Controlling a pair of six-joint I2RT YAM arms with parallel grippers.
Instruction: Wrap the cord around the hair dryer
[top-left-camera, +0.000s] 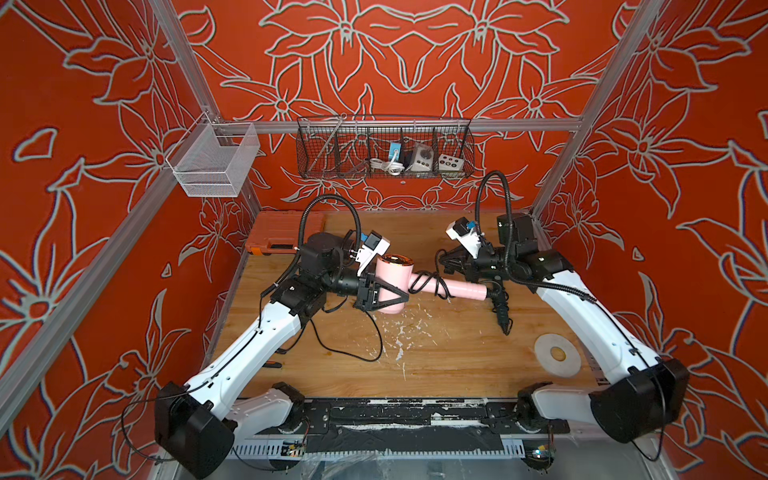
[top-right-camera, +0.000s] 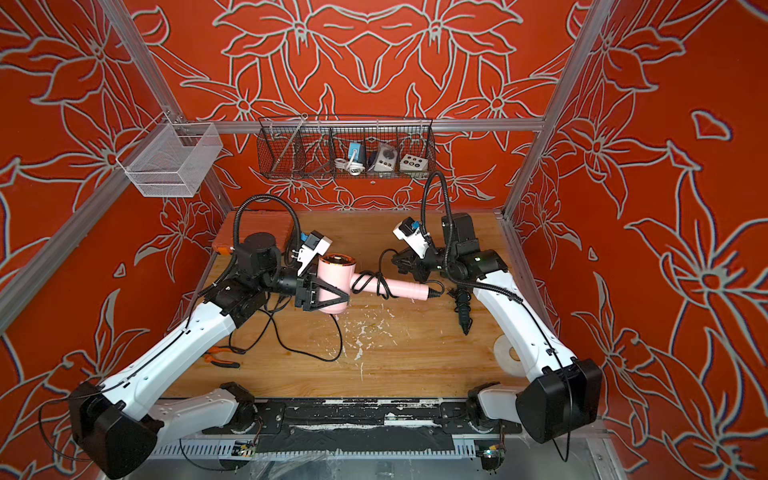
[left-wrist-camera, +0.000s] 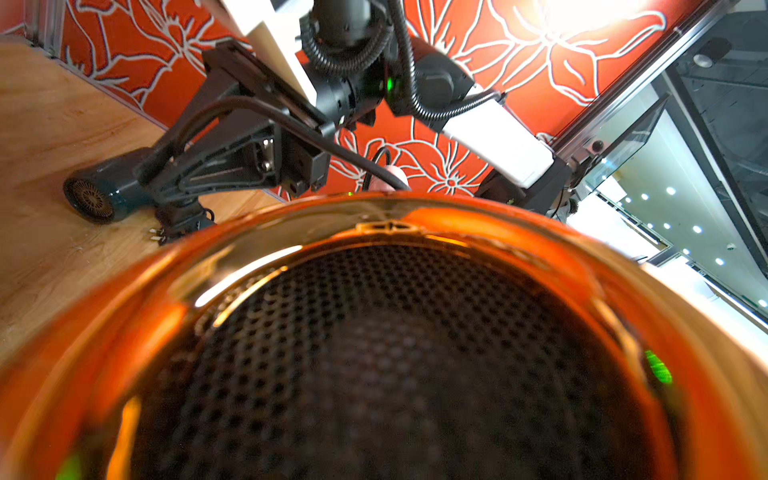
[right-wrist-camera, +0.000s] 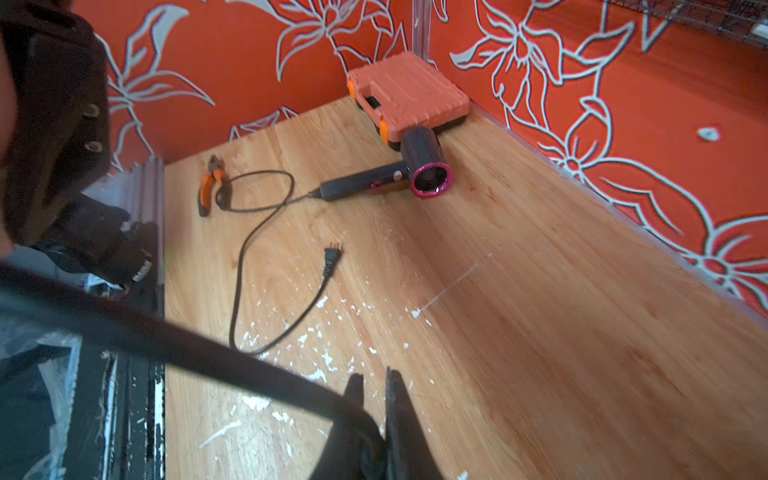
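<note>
A pink hair dryer (top-right-camera: 333, 281) is held up off the table by my left gripper (top-left-camera: 390, 299), shut around its barrel at the centre. Black cord (top-left-camera: 429, 281) is looped round its handle (top-right-camera: 400, 289). My right gripper (top-left-camera: 448, 262) is behind the handle, shut on the cord, which runs between its fingers in the right wrist view. The dryer's gold-rimmed end (left-wrist-camera: 384, 360) fills much of the left wrist view.
A second, dark hair dryer (right-wrist-camera: 424, 164), its cord and plug (right-wrist-camera: 331, 260), pliers (right-wrist-camera: 209, 185) and an orange case (right-wrist-camera: 408, 96) lie at the left. Another dark dryer (top-right-camera: 464, 312) lies at the right. Wire baskets hang behind.
</note>
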